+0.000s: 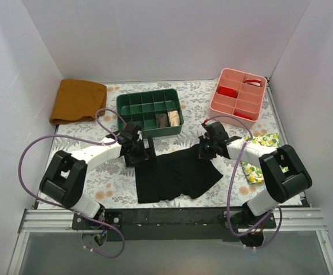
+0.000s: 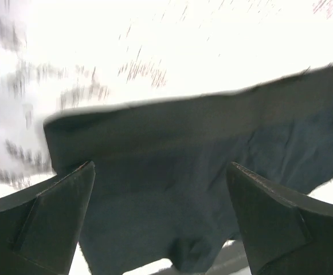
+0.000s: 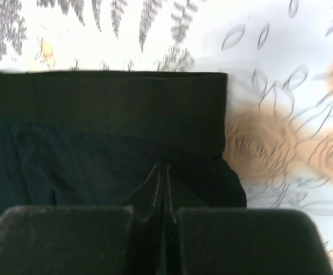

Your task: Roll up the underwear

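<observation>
The dark underwear (image 1: 175, 177) lies spread on the patterned cloth in the top view, its waistband edge toward the back. In the left wrist view the waistband (image 2: 183, 123) runs across, and the left gripper is open over it, its fingers wide apart. Over the opposite end of the waistband, the right gripper is shut; its tips meet against the dark fabric (image 3: 114, 103). Whether a thin fold is pinched there cannot be made out. From above, the left gripper (image 1: 143, 157) partly covers the left corner and the right gripper covers the right one.
A green divided box (image 1: 133, 136) holding folded items stands behind the underwear. A pink box (image 1: 229, 121) is at the back right, a folded brown cloth (image 1: 77, 100) at the back left. Yellow-patterned cloth (image 1: 255, 175) lies under the right arm.
</observation>
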